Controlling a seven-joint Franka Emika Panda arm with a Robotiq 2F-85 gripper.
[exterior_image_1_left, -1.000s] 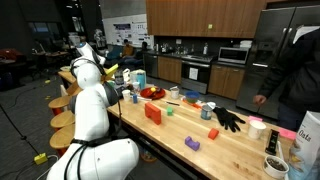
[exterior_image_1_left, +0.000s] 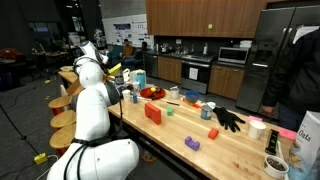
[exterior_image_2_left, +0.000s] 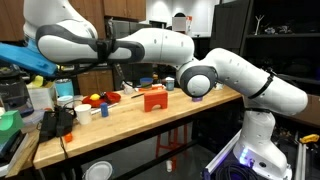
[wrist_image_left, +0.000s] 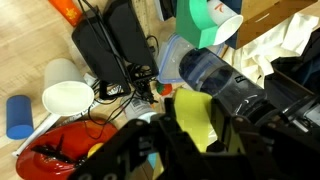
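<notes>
A yellow object (wrist_image_left: 193, 115) sits between the black fingers of my gripper, which is shut on it in the wrist view. Much of the object is hidden by the fingers, so what it is cannot be made out. Below it are the table's crowded end and a red bowl (wrist_image_left: 70, 145) with things inside. In exterior view 1, a small yellow patch (exterior_image_1_left: 114, 70) shows by the far end of the arm, above the table's far left. Exterior view 2 shows the arm crossing the top, but not the fingers clearly.
Near the gripper in the wrist view are a white cup (wrist_image_left: 68, 98), a blue cup (wrist_image_left: 19, 117) and a green container (wrist_image_left: 196, 22). A red box (exterior_image_1_left: 152, 113), a purple block (exterior_image_1_left: 192, 143) and black gloves (exterior_image_1_left: 228, 119) lie along the table, with bare wood between them.
The far part of the arm has shifted slightly at the upper left. The objects on the table look unmoved.
</notes>
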